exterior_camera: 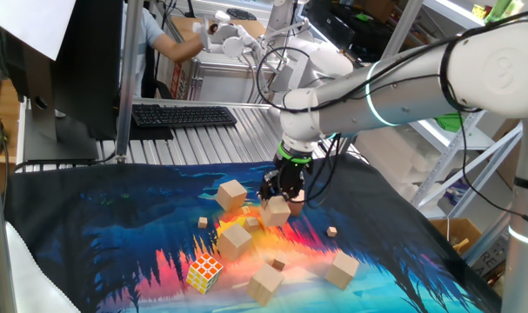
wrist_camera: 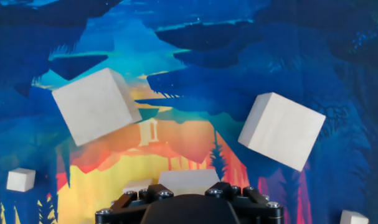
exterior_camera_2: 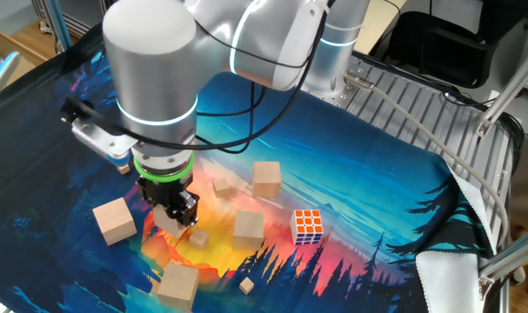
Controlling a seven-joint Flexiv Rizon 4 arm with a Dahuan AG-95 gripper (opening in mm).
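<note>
In exterior view 1, my gripper [exterior_camera: 279, 193] points down at a large wooden block [exterior_camera: 275, 212] near the middle of the cloth. Exterior view 2 has this block [exterior_camera_2: 169, 221] directly under the black fingers [exterior_camera_2: 183, 207], partly covered by them. From the wrist, the block's pale top [wrist_camera: 189, 180] shows between and beyond the gripper at the bottom edge. The fingertips are hidden there, so whether they are closed on the block or only around it cannot be told.
Other large wooden blocks [exterior_camera: 231, 195] lie around the gripper, with several small cubes [exterior_camera: 331, 231] among them. A Rubik's cube [exterior_camera: 204, 272] sits toward the front. Cloth at the far left and right is clear. A keyboard [exterior_camera: 183, 116] rests behind the cloth.
</note>
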